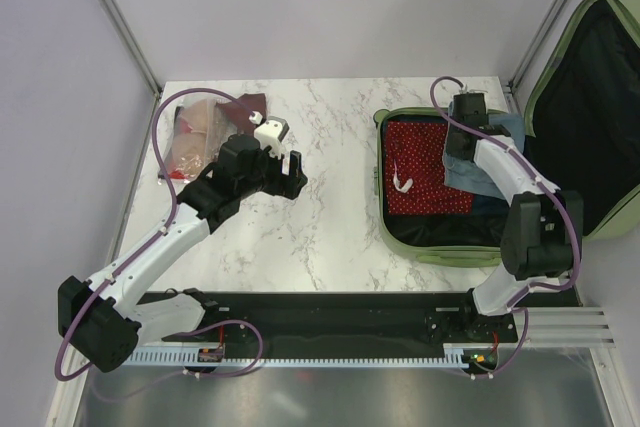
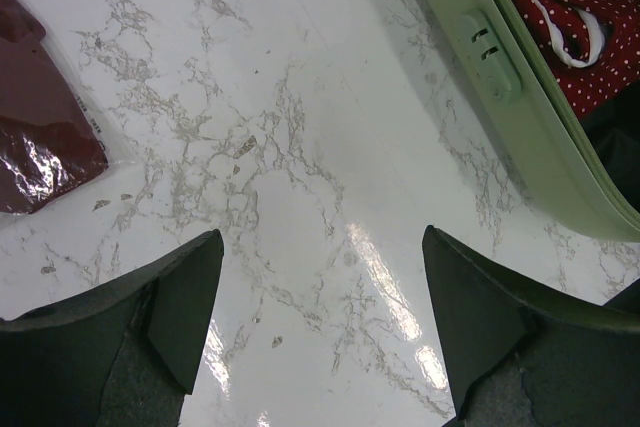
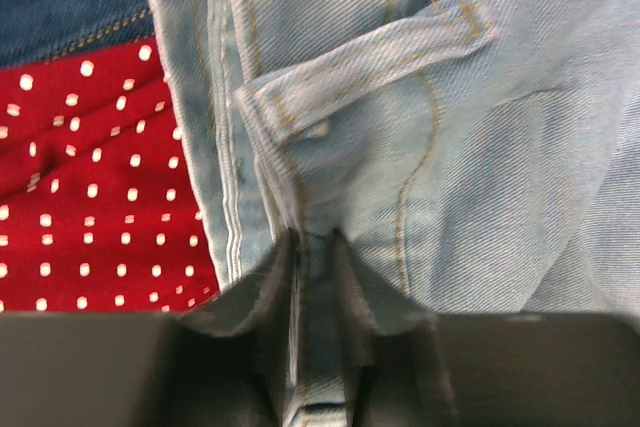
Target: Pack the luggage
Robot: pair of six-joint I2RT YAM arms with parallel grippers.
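Observation:
The open green suitcase [image 1: 440,252] holds a red polka-dot cloth [image 1: 425,187] with a white strip on it, and light-blue folded jeans [image 1: 480,177] on the right side. My right gripper is down on the jeans near their upper part; its blurred fingers are close together over the denim, and whether they pinch any fabric is unclear. My left gripper hangs open over the bare table left of the suitcase, nothing between its fingers.
Clear bags with pink items [image 1: 195,142] and a maroon packet [image 2: 40,127] lie at the back left. The suitcase lid [image 1: 590,117] stands open on the right. The middle and front left of the table are clear.

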